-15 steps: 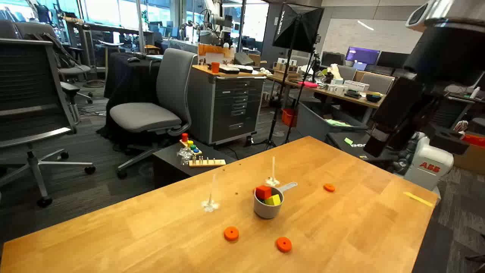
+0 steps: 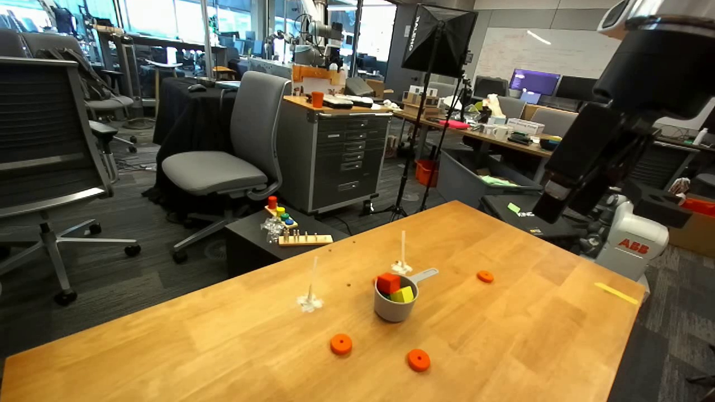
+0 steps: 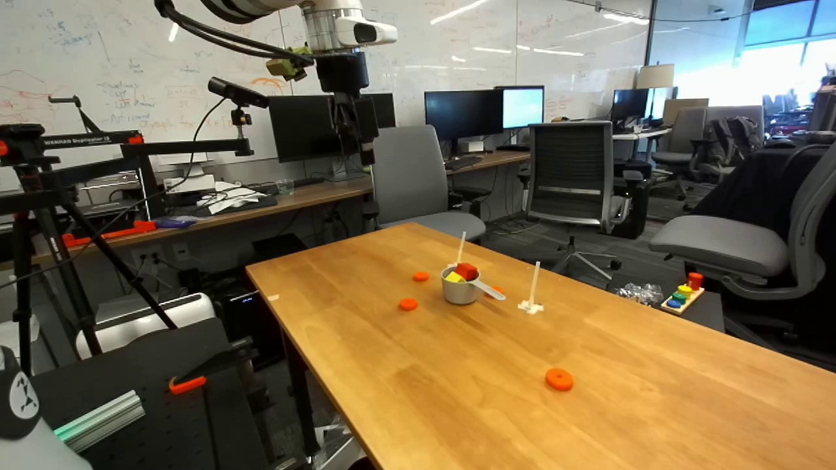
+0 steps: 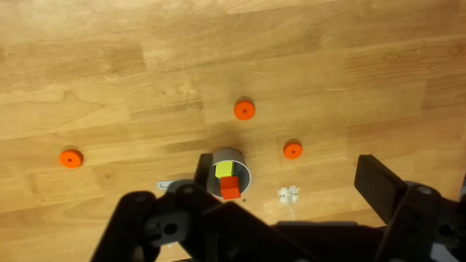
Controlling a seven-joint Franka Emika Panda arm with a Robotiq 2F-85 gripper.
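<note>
My gripper is high above the table, its two dark fingers wide apart with nothing between them. Exterior view 1 has the gripper (image 2: 552, 206) at the upper right. A grey handled cup (image 2: 394, 310) stands upright on the wooden table. Inside it lie a red block (image 2: 388, 283), a yellow block (image 2: 403, 295) and something dark green. Orange discs lie loose: a near disc (image 2: 341, 344), another near disc (image 2: 419, 360) and a far disc (image 2: 485, 276). In exterior view 2, more orange (image 3: 495, 292) shows behind the cup's handle. In the wrist view a finger partly covers the cup (image 4: 229, 154).
Two thin pale pegs rise from the table: a left peg (image 2: 311, 285) and a right peg (image 2: 403, 249) behind the cup. Yellow tape (image 2: 615, 292) marks the right side. The table's left part (image 2: 167, 335) is bare. Toys with colored pegs (image 2: 281, 212) sit off the table.
The gripper has risen slightly and tilted a little in exterior view 1. The cup, blocks, discs and pegs have stayed where they were.
</note>
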